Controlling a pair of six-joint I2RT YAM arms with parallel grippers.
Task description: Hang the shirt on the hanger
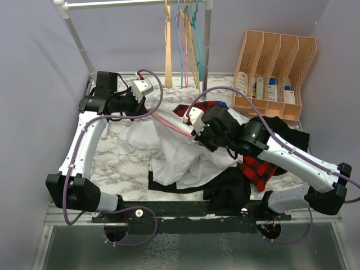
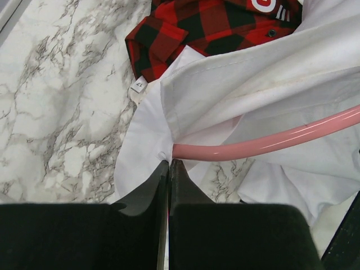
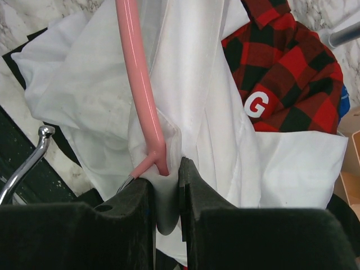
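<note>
The white shirt (image 1: pixel 183 154) is bunched over the middle of the table, a stretch of it drawn up toward the left. A pink hanger (image 2: pixel 270 140) runs along the shirt's opening, one arm end beside my left fingertips. At that spot my left gripper is shut on a thin edge of the shirt. My right gripper is shut on white cloth with the pink hanger's middle, where the hook joins, just above the fingers. In the top view, the hanger's far arm is hidden by cloth and the right gripper.
A red-and-black checked shirt (image 3: pixel 289 84) and black cloth (image 1: pixel 230 194) lie under and around the white one. Several hangers dangle from the rack's white bar (image 1: pixel 135 3). A tan divided organizer (image 1: pixel 256 48) stands back right. Bare marble (image 1: pixel 121 174) shows at front left.
</note>
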